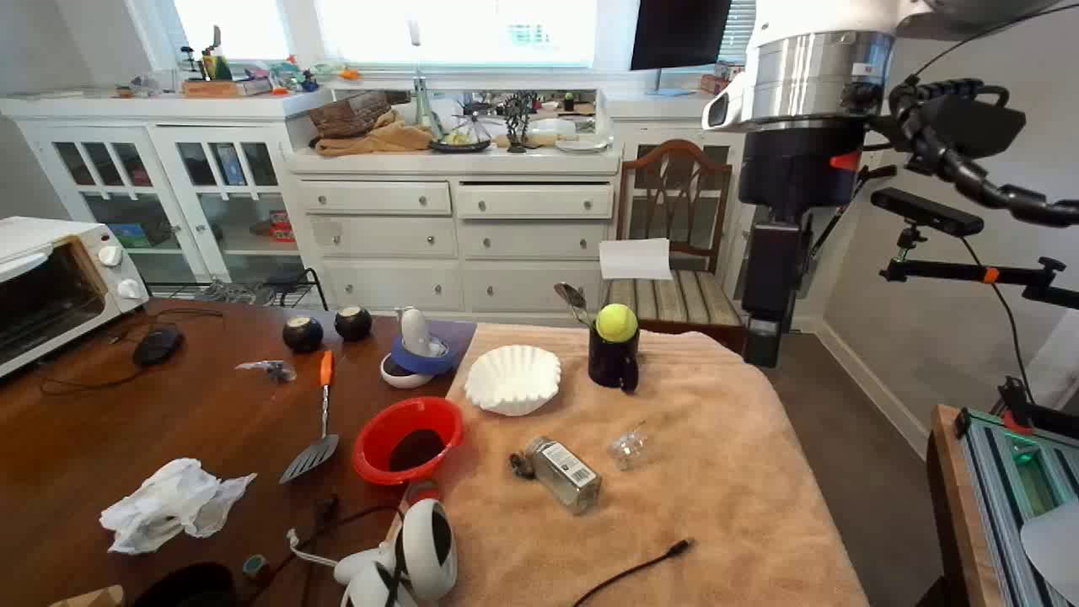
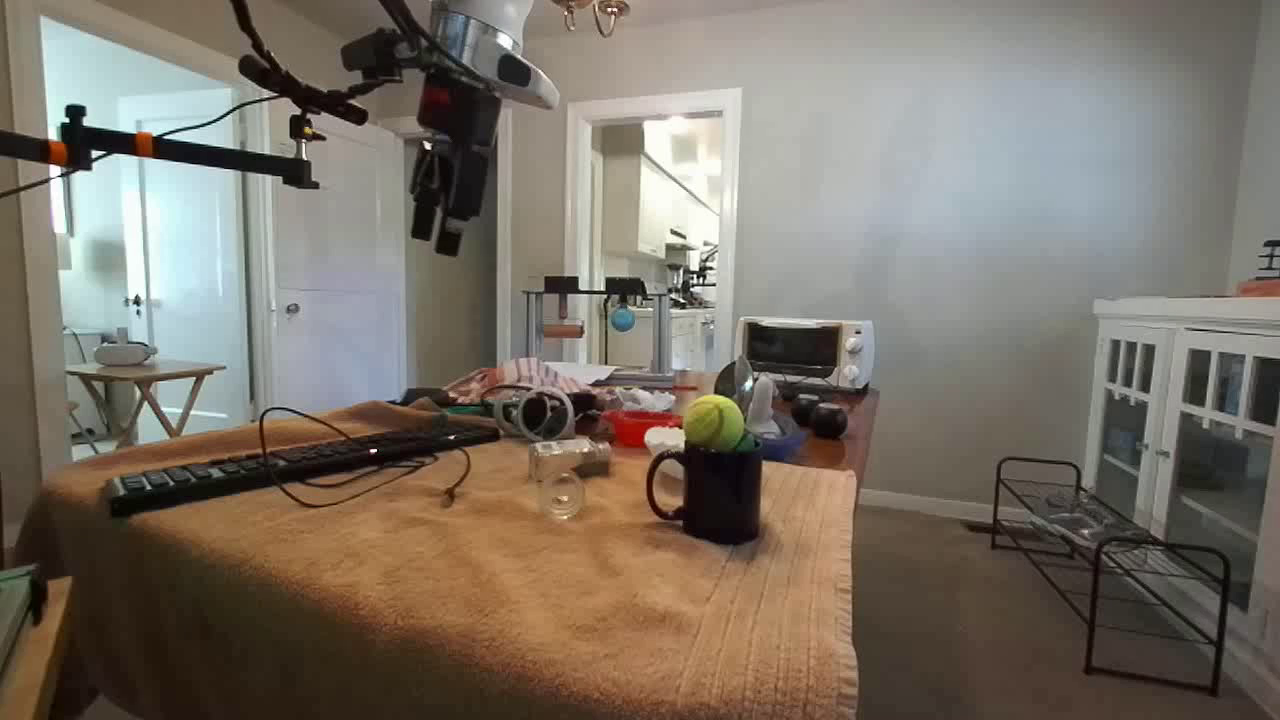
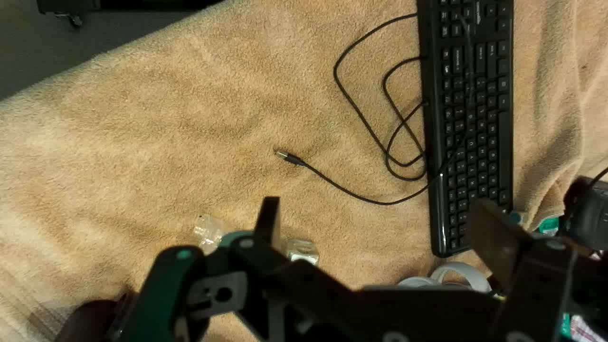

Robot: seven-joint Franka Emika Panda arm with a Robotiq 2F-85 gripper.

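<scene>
My gripper is open, its two fingers wide apart with nothing between them. In exterior view 1 it hangs high at the right, well clear of the towel (image 1: 728, 506). A black mug (image 1: 613, 364) stands upright on the towel with a yellow-green tennis ball (image 1: 616, 323) resting in its top. Nearer the front lies a clear jar (image 1: 564, 474) on its side, and beside it a small clear glass piece (image 1: 629, 448). A white fluted bowl (image 1: 512, 380) sits left of the mug. In the wrist view my own gripper body hides part of the jar (image 3: 302, 251).
A black keyboard (image 3: 470, 125) with a looped cable (image 3: 365, 197) lies on the towel. Left of the towel are a red bowl (image 1: 382, 435), an orange-handled spatula (image 1: 325, 405), a white headset controller (image 1: 425, 551) and a crumpled white bag (image 1: 174, 502). The towel's front middle is mostly bare.
</scene>
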